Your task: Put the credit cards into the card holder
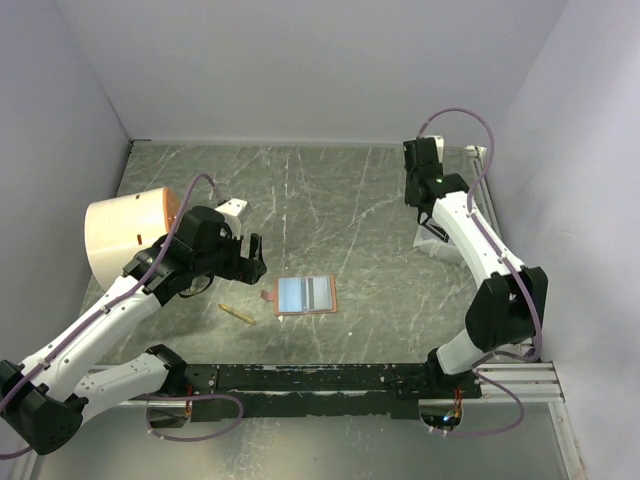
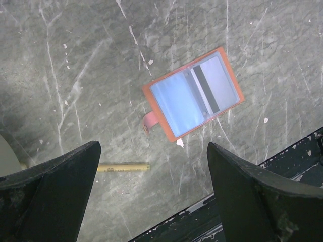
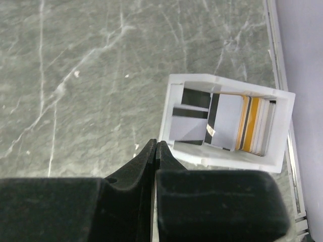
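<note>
The card holder (image 2: 175, 112), brown-edged with clear windows, lies open and flat on the table, its small tab to the left; a pale panel with a dark stripe shows under the right window. My left gripper (image 1: 257, 258) is open beside and above it, its fingers (image 2: 55, 196) wide apart and empty. Credit cards (image 3: 228, 120), some grey with dark stripes and others on edge in orange and white, sit inside a white box (image 3: 227, 160) at the right. Close to that box is my right gripper, shut; nothing shows between its fingers.
A yellow stick (image 1: 237, 314) lies left of the holder. Behind the left arm stands a large cream cylinder (image 1: 125, 235). The white box is close to the right wall (image 3: 308, 101). Bare table fills the middle and back.
</note>
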